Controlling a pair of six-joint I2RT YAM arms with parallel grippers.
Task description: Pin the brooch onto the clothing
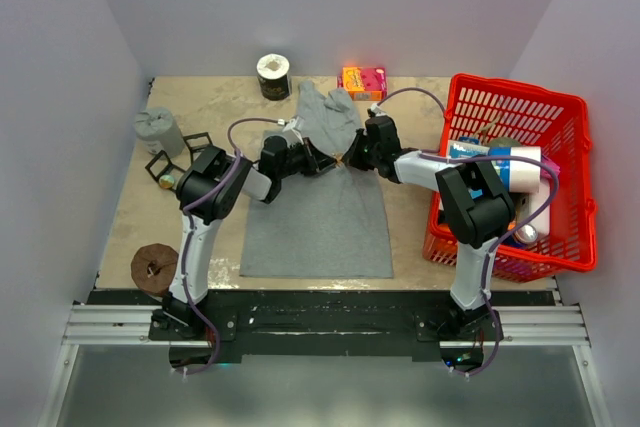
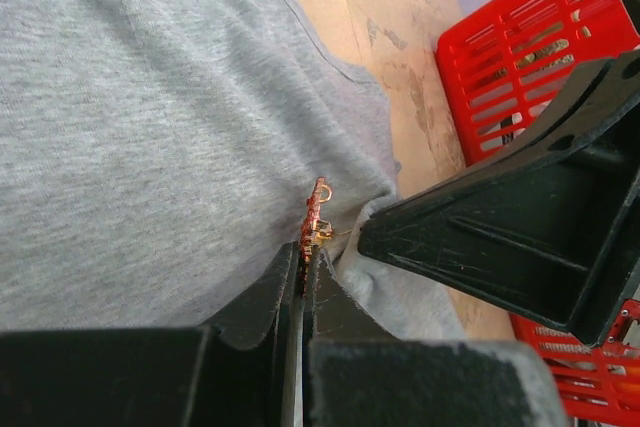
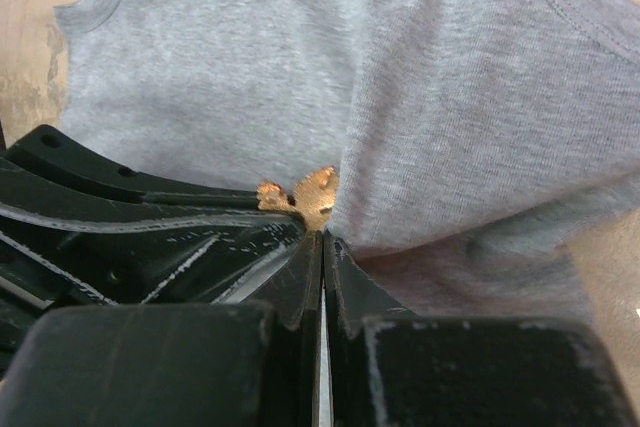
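The grey tank top (image 1: 315, 227) lies flat on the table, its shoulder end away from me. My left gripper is shut on the copper-coloured brooch (image 2: 316, 219), seen edge-on with its gold pin side towards the right gripper. A raised fold of the cloth (image 3: 400, 177) is pinched at the tips of my right gripper, which is shut on it. From the right wrist, the brooch (image 3: 314, 195) appears right beside that fold. Whether the pin has entered the fabric is hidden.
At the right stands a red basket (image 1: 575, 187) full of goods. A pink and yellow box (image 1: 363, 81) and a dark can (image 1: 273, 77) sit at the back. Along the left are a grey roll (image 1: 158, 131), a black frame (image 1: 197, 139) and a brown disc (image 1: 155, 268).
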